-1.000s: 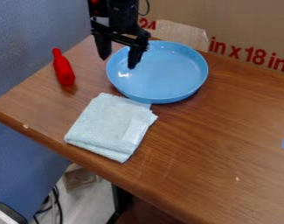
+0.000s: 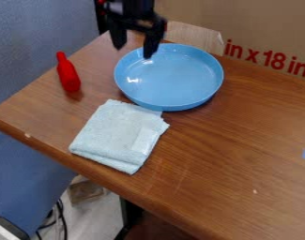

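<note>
My black gripper (image 2: 133,47) hangs at the top of the view, blurred, above the back-left of the blue plate (image 2: 169,77). Its two fingers are spread apart, open, with nothing seen between them. A red squeeze bottle (image 2: 68,73) stands left of the plate. A folded pale-blue cloth (image 2: 119,136) lies in front of the plate, near the table's left front edge.
The wooden table (image 2: 236,169) is clear to the right, apart from a small blue patch. A cardboard panel (image 2: 261,28) stands behind. Off the left edge are blue fabric and cables on the floor.
My gripper has risen a little from lower over the plate's back-left, moving up and slightly back. The plate, bottle and cloth have not moved.
</note>
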